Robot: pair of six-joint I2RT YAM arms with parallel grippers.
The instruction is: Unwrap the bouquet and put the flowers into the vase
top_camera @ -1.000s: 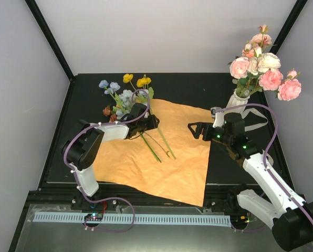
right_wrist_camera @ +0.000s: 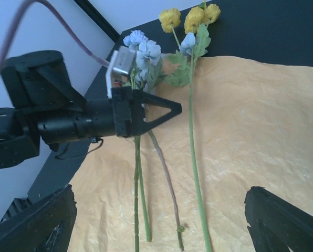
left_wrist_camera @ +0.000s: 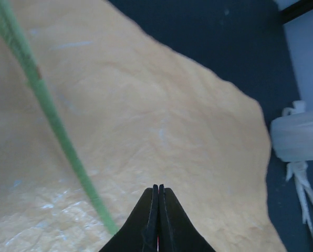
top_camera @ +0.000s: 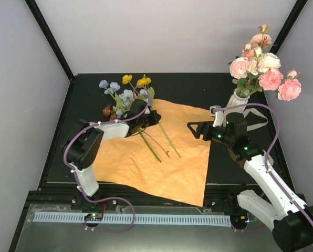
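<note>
My left gripper is shut with nothing showing between its fingertips. It stands over the paper, just left of a green flower stem in the right wrist view. Yellow flowers and blue flowers lie at the back left, their stems pointing toward the front. Other stems lie to the left of the single green one. My right gripper is open and empty, over the right part of the paper. The white vase holds pink and cream flowers at the back right, partly behind the right arm.
Brown paper covers the middle of the black table. A white ribbon trails beside the vase. Purple cables loop along both arms. Bare paper lies between the grippers and toward the front.
The front end of the single green stem has shifted right, away from the other stems. My left gripper has moved slightly toward the back. Its fingers have closed but missed the single green stem, which lies just beside them on the paper. The right arm looks almost still.
</note>
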